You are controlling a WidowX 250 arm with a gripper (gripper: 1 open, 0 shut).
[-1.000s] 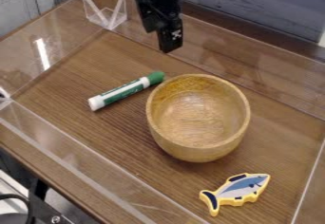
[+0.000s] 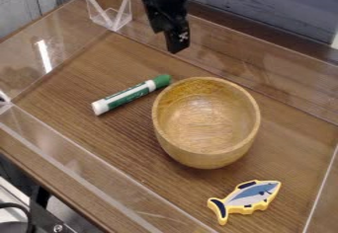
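My black gripper (image 2: 171,36) hangs over the back middle of the wooden table, open, with nothing seen between its fingers. In front of it lie a green and white tube (image 2: 129,95), like a marker or glue stick, and a yellow bowl (image 2: 207,144) to the right of the tube. A toy fish (image 2: 244,198), blue and white with a yellow edge, lies at the front right.
The wooden table (image 2: 86,153) has free room at left, behind the bowl and at right. Clear panels or edging run along its sides. A dark cable shows at the bottom left corner.
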